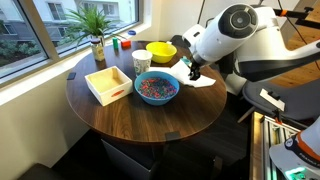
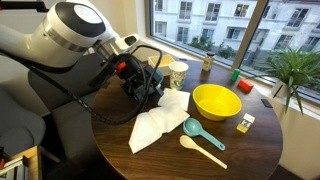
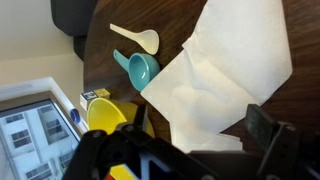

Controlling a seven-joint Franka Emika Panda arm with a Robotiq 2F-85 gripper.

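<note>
A white cloth or paper sheet [image 3: 195, 90] lies creased over the dark tabletop in the wrist view. In exterior view 2 the same white sheet [image 2: 158, 122] is spread between the arm and the yellow bowl [image 2: 216, 103]. Above it my gripper hangs with its fingers wide apart, nothing visibly held between them. Exterior view 1 has the gripper [image 1: 193, 70] over the sheet [image 1: 196, 79], to the right of a blue bowl [image 1: 157, 88] full of small red and blue pieces. Part of the sheet is hidden behind the arm there.
Near the sheet lie a teal ladle [image 2: 203, 133], a white spoon [image 2: 204, 151] and a small yellow box [image 2: 245, 123]. A pale open box [image 1: 109, 83], a patterned cup [image 1: 142, 62] and a plant [image 1: 92, 24] stand farther left. The front of the table [image 1: 150, 125] is bare.
</note>
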